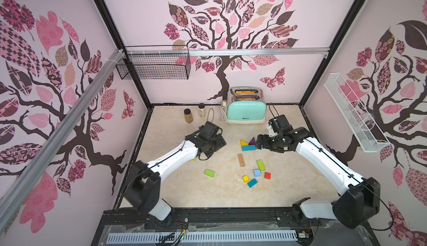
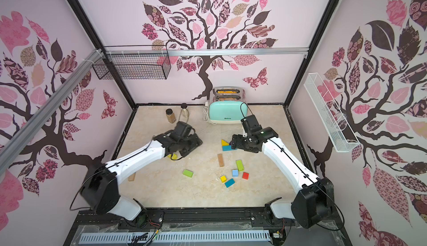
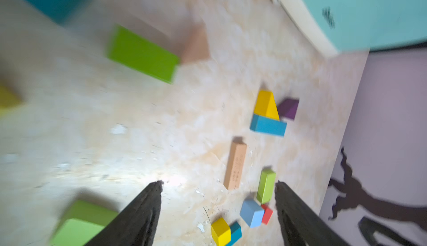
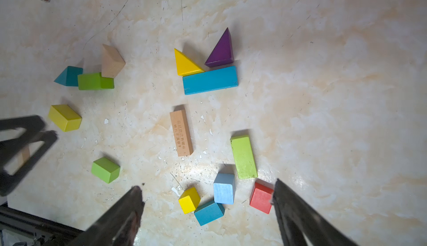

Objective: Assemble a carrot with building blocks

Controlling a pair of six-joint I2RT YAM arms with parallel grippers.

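In the right wrist view a yellow triangle (image 4: 186, 64) and a purple triangle (image 4: 221, 50) stand along the top of a long blue block (image 4: 210, 80). Below them lies a natural wood block (image 4: 181, 133). Loose lime (image 4: 243, 157), light blue (image 4: 224, 189), red (image 4: 261, 197) and small yellow (image 4: 189, 200) blocks lie lower. My left gripper, blurred, is raised over the left-middle table, fingers apart, nothing seen between them. My right gripper hangs open above the blocks at the right.
A toaster (image 1: 246, 110) stands at the back, with two jars (image 1: 188, 116) to its left. Teal, green, wood and yellow blocks lie left of center. The table's right part is otherwise clear. Wire baskets hang on the walls.
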